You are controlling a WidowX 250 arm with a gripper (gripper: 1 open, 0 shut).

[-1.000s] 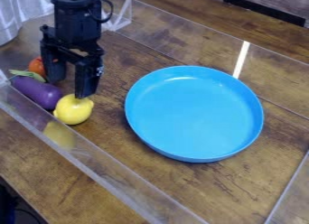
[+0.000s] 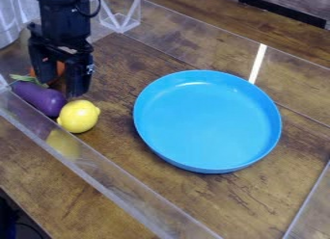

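Observation:
My black gripper (image 2: 58, 69) stands at the upper left, open, its fingers hanging beside the vegetables. An orange-red item (image 2: 38, 69) is mostly hidden behind it. A purple eggplant (image 2: 39, 96) with a green stem lies just below the gripper. A yellow lemon-like item (image 2: 79, 117) rests to the right of the eggplant's lower end. A large round blue plate (image 2: 206, 121) occupies the right middle.
A clear plastic wall (image 2: 103, 190) runs diagonally along the lower left. Bare wooden surface (image 2: 154, 50) lies above the plate, and more lies below it. A clear edge runs along the right.
My gripper has moved left, away from above the yellow item toward the orange item and eggplant. The objects look essentially where they were.

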